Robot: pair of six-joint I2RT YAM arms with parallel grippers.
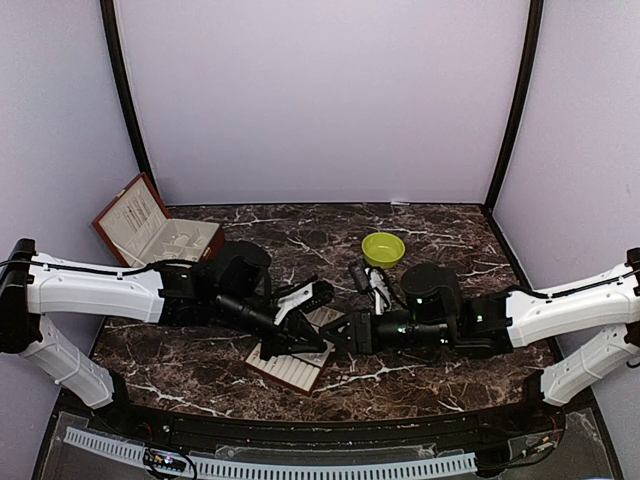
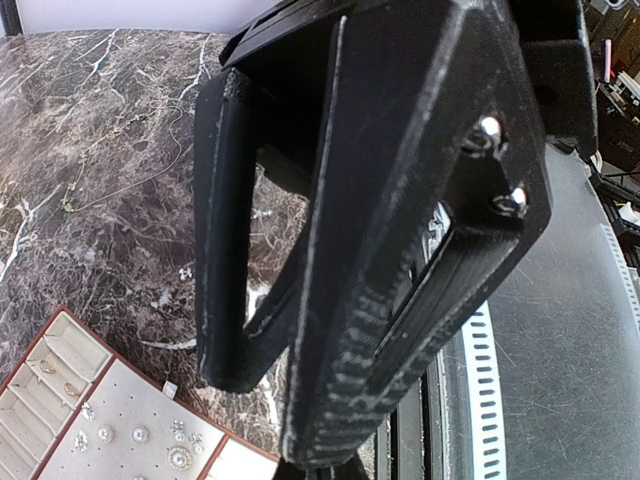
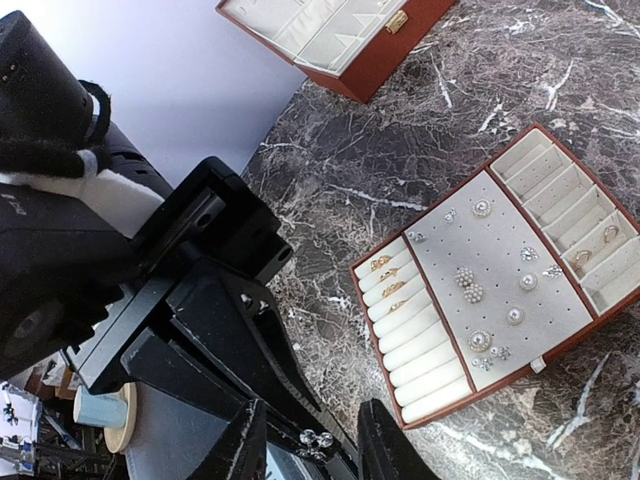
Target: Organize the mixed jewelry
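Note:
A jewelry tray [image 3: 450, 340] lies on the marble table, holding gold rings in white roll slots, pearl and crystal earrings [image 3: 516, 316] on a perforated board, and a few pieces in side compartments. In the top view my left gripper [image 1: 312, 342] and right gripper [image 1: 340, 332] meet close together over this tray. The right wrist view shows my right gripper part open, its fingertips beside my left gripper's black fingers, with a small sparkly piece near them; whether it is held is unclear. My left gripper looks shut; its tips are hidden in its own wrist view.
An open jewelry box [image 1: 165, 235] stands at the back left. A green bowl [image 1: 383, 250] sits at the back right. Bare marble surrounds the tray, with the table's front edge close below the arms.

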